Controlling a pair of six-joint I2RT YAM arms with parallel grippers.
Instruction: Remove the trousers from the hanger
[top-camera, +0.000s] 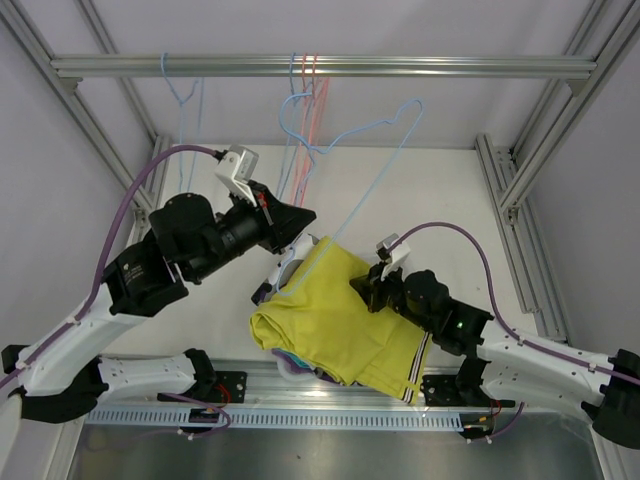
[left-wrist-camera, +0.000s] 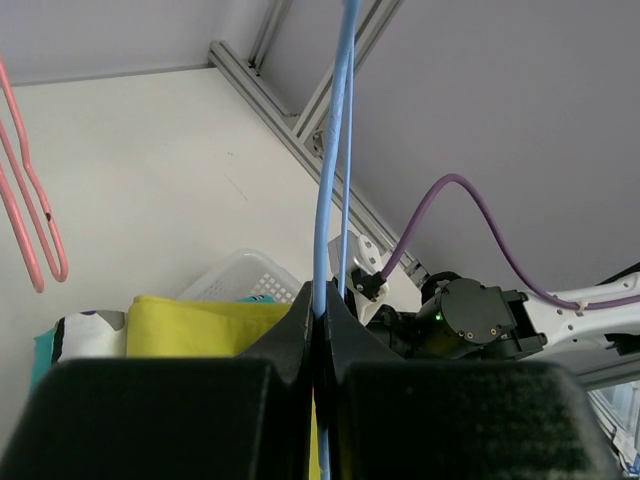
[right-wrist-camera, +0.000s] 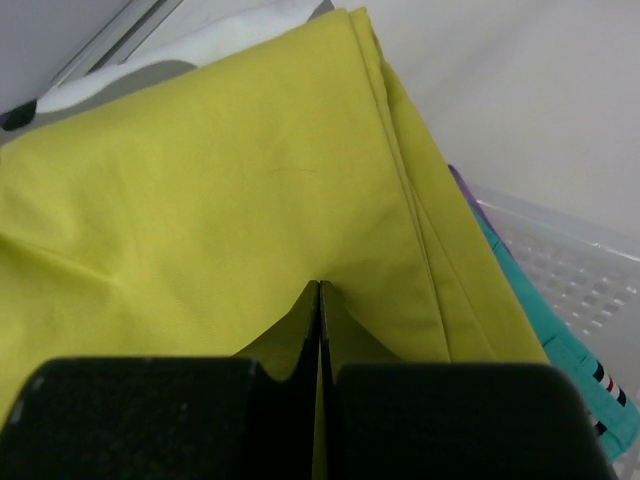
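Observation:
My left gripper (top-camera: 290, 225) is shut on a blue hanger (top-camera: 368, 193), whose rod runs between its fingers in the left wrist view and which stands clear of the rail. The yellow trousers (top-camera: 330, 310) lie crumpled on a pile of clothes in a white basket (left-wrist-camera: 230, 275). My right gripper (top-camera: 368, 290) is shut down at the yellow cloth (right-wrist-camera: 220, 170); the cloth dimples at its fingertips, and I cannot tell whether any is pinched.
Other blue hangers (top-camera: 182, 120) and pink hangers (top-camera: 310, 120) hang from the metal rail (top-camera: 420, 67). Bare white floor lies around the pile. Metal frame posts edge both sides.

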